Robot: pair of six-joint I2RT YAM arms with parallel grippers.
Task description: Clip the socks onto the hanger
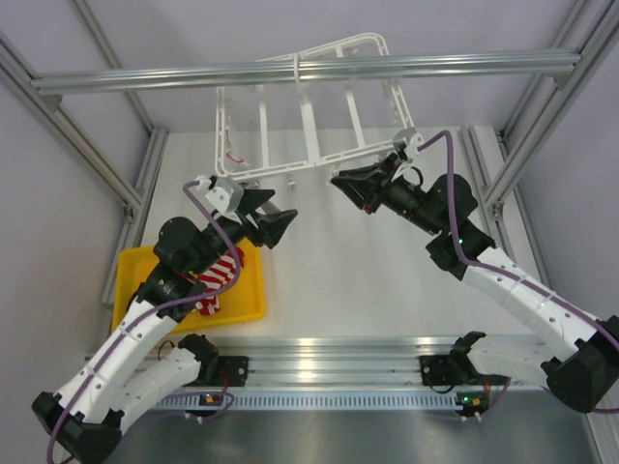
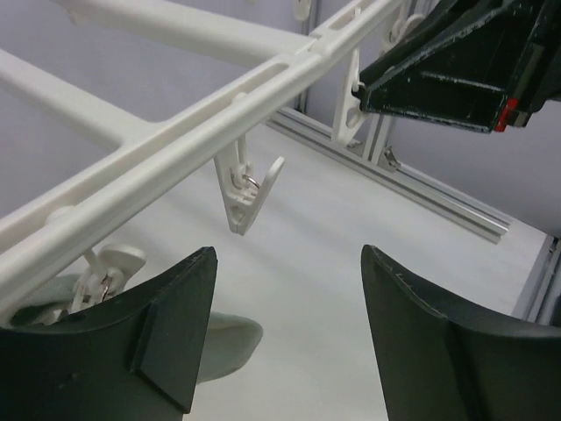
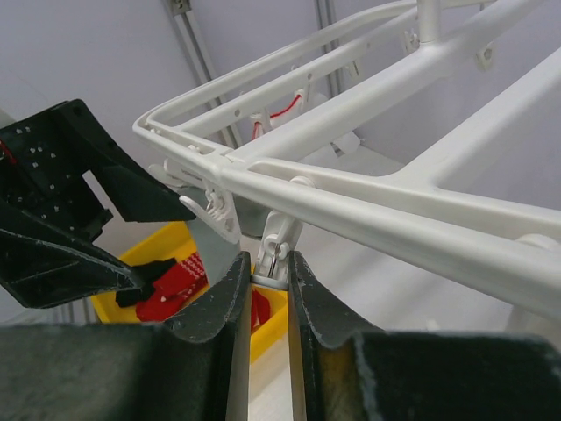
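Observation:
The white hanger [image 1: 309, 162] hangs tilted below the overhead bar, with small clips along its front rail. A grey sock hangs at the hanger's left front corner; in the left wrist view the sock [image 2: 230, 344] shows partly behind one finger, by a white clip [image 2: 107, 272]. My left gripper stands open just below the front rail, its fingers near the sock, nothing gripped. Farther right, my right gripper is shut on a clip [image 3: 279, 241] under the rail. Red-and-white striped socks [image 1: 221, 275] lie in the yellow bin.
The yellow bin [image 1: 253, 302] stands at the left, partly under my left arm. An aluminium bar [image 1: 435, 66] crosses above the hanger. Another empty clip [image 2: 244, 197] hangs between my two grippers. The white board [image 1: 358, 280] below is clear.

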